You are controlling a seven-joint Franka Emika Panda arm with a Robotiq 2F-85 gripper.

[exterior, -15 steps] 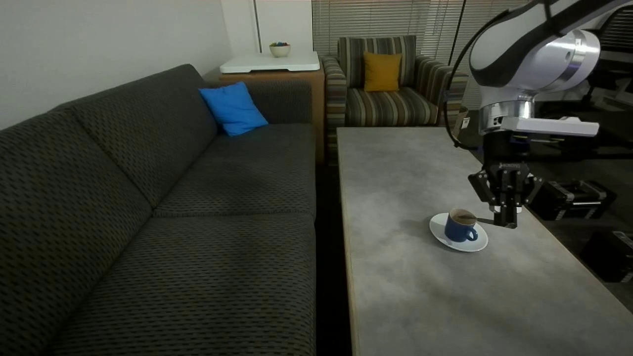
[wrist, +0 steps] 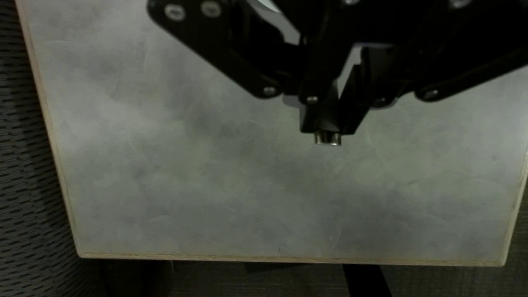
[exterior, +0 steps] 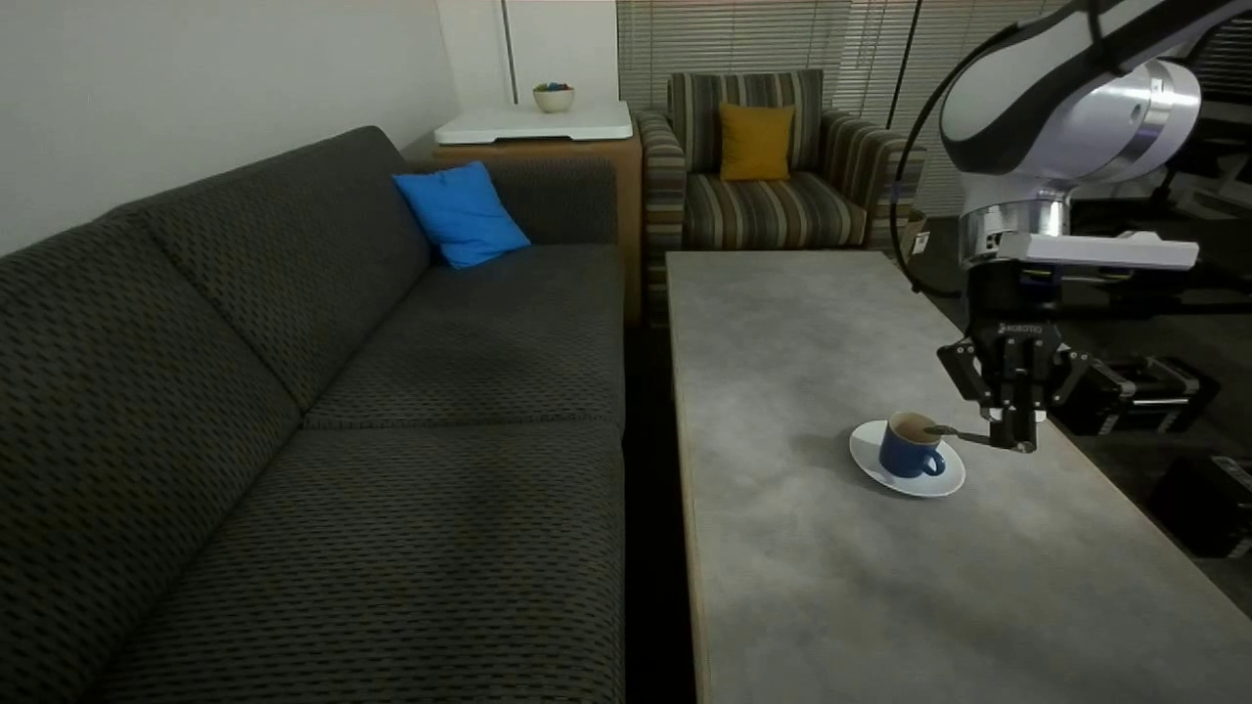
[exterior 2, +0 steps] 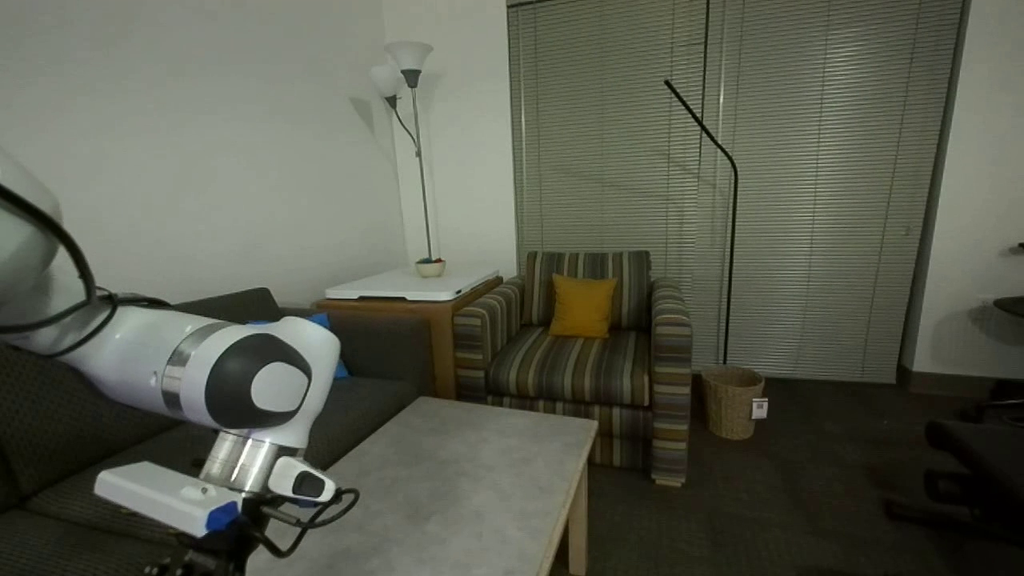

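Observation:
A blue cup [exterior: 907,448] with a brown inside stands upright on a white saucer [exterior: 866,451] on the grey table. Right of the cup, my gripper [exterior: 1013,445] is shut on the handle of a spoon [exterior: 964,436], which points left with its bowl over the cup's rim. Whether the bowl dips below that rim is hard to tell. In the wrist view the fingers of my gripper are together, and a shiny metal end of the spoon [wrist: 328,138] sticks out between their tips. The cup is hidden there.
The table [exterior: 775,352] is bare around the saucer. A dark sofa [exterior: 505,528] runs along its left side, and a striped armchair [exterior: 769,211] with a yellow pillow [exterior: 754,142] stands beyond its far end. Black cases [exterior: 1136,395] lie on the floor at right.
My gripper has moved slightly right with the spoon, whose bowl has shifted from inside the cup toward its right rim. Cup and saucer have stayed in place.

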